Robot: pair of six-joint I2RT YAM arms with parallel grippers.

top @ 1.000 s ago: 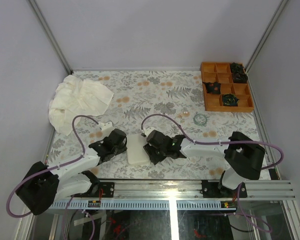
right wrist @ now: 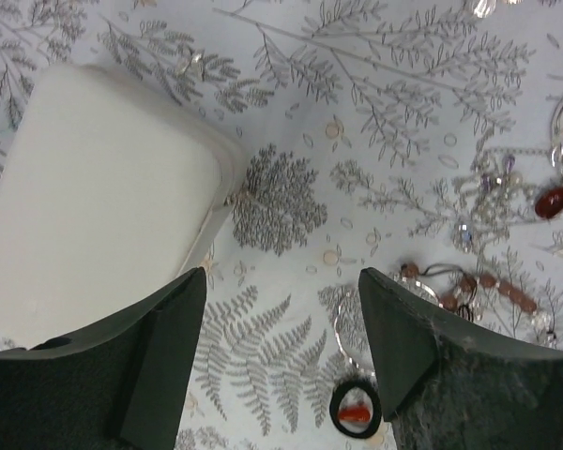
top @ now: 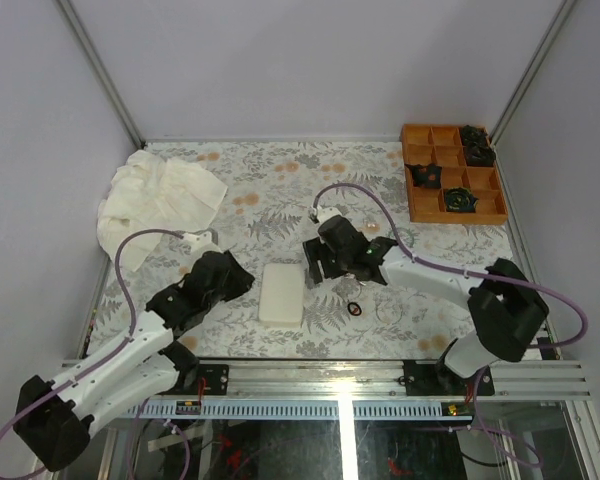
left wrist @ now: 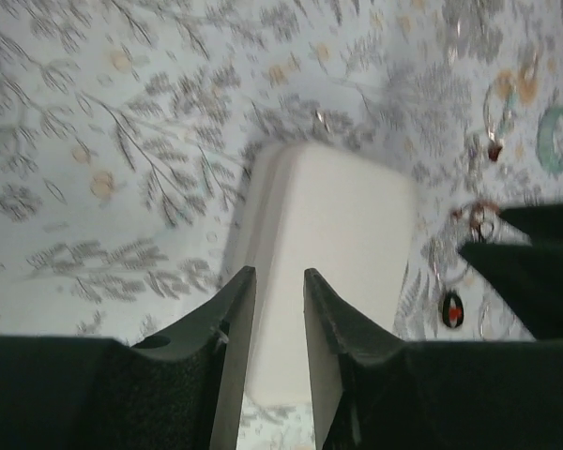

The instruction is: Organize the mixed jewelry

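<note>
A white rectangular case point(top: 281, 300) lies in the middle front of the table. My left gripper point(top: 242, 278) hangs just left of it, fingers point(left wrist: 231, 309) part open and empty. My right gripper point(top: 316, 258) stands open above the case's upper right, empty. Right of the case lie loose jewelry: a black ring with a red piece point(right wrist: 356, 410), a beaded bracelet point(right wrist: 508, 292), a red oval pendant on a chain point(right wrist: 554, 202), and a teal ring point(left wrist: 547, 138).
A wooden compartment tray point(top: 424, 210) with dark pouches stands at the back right. A crumpled white cloth point(top: 157, 200) lies at the back left. The back middle of the table is clear.
My right gripper has lifted off the case and moved up and right, uncovering it and the jewelry. My left arm has drawn back slightly toward the front left.
</note>
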